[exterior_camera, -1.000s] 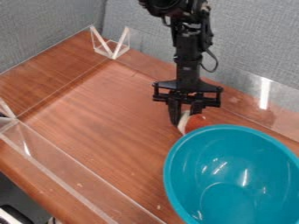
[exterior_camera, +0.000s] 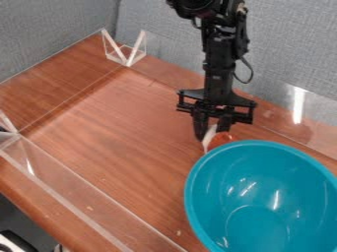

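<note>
The black robot gripper hangs down from the top of the camera view, its tips low over the wooden table. It is shut on a small pale object, which sticks out below the tips just behind the rim of a large teal bowl. The object is too small and partly hidden to name.
The wooden table is clear to the left. Transparent plastic brackets stand near its edges, with a clear wall along the near left side. Grey padded panels enclose the back.
The gripper has shifted very slightly to the right. The bowl and the rest look the same.
</note>
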